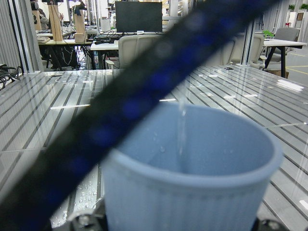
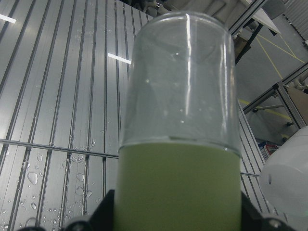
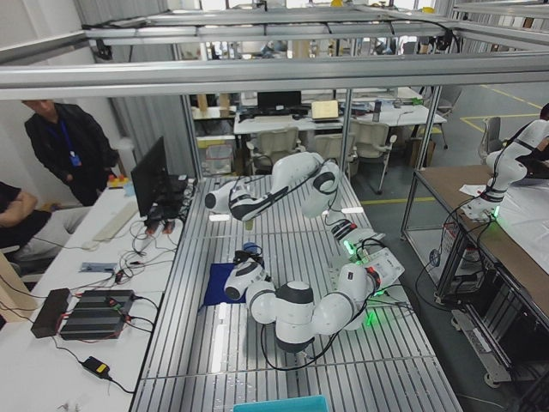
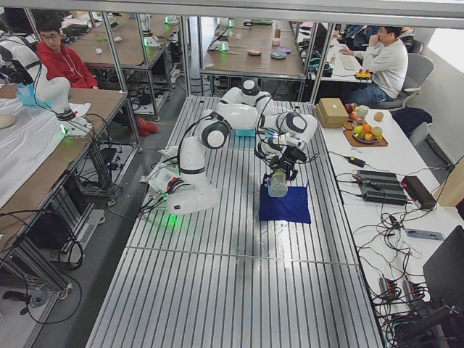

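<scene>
A blue cup [image 1: 192, 192] fills the lower left wrist view, my left gripper shut on it, with a thin clear streak inside and a blurred dark band crossing in front. In the right wrist view my right gripper is shut on a clear glass with a green lower band [image 2: 178, 187]. In the camera right view that glass [image 4: 278, 185] is tilted near the other arm's gripper, over a dark blue cloth [image 4: 284, 209]; the camera left view shows the cloth [image 3: 217, 287] beside the lower arm.
A cyan bin [image 3: 279, 403] lies at the near edge in the camera left view. Water drops lie on the slatted metal table [image 2: 57, 120]. A side table [image 3: 86, 369] holds electronics and cables. People sit or stand beside the work area.
</scene>
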